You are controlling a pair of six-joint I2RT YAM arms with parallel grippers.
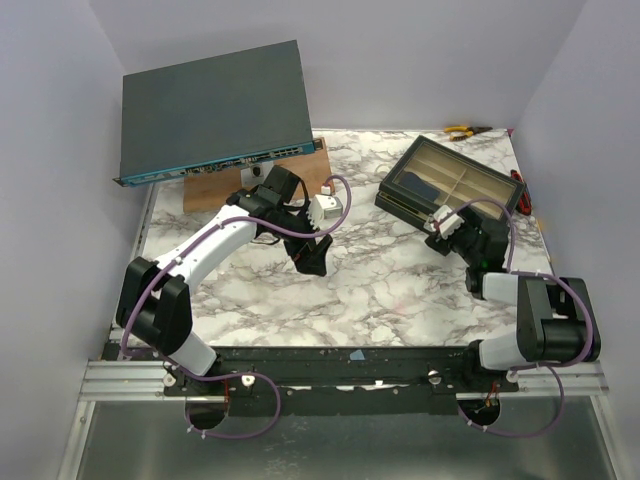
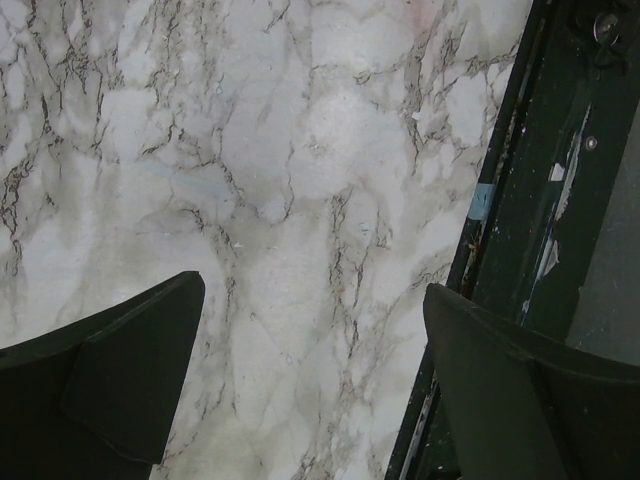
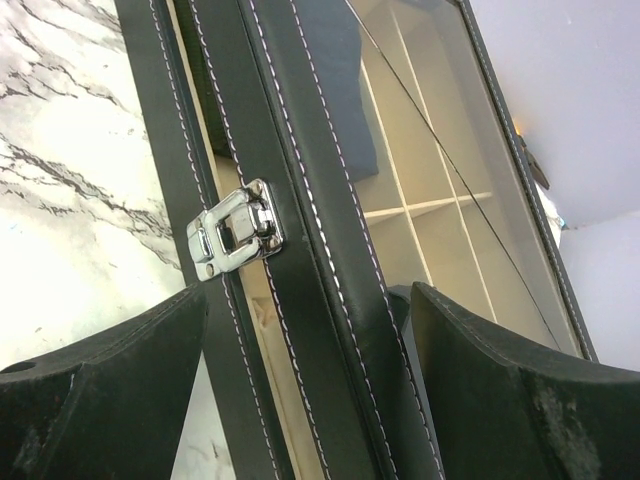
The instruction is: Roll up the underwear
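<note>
A black leather case (image 1: 420,160) with a clear lid and divided beige compartments stands at the back right. Dark folded cloth (image 3: 320,90) lies in one compartment; whether it is underwear I cannot tell. My right gripper is at the case's front, its fingers apart either side of the black edge, below a silver latch (image 3: 235,232); whether they touch it is unclear. Over bare marble in the middle hangs my left gripper, open, with nothing between its fingers.
A large dark panel (image 1: 215,105) and a wooden board (image 1: 205,190) are at the back left. Pliers (image 1: 465,131) lie behind the case. The front middle of the marble table (image 1: 380,290) is clear.
</note>
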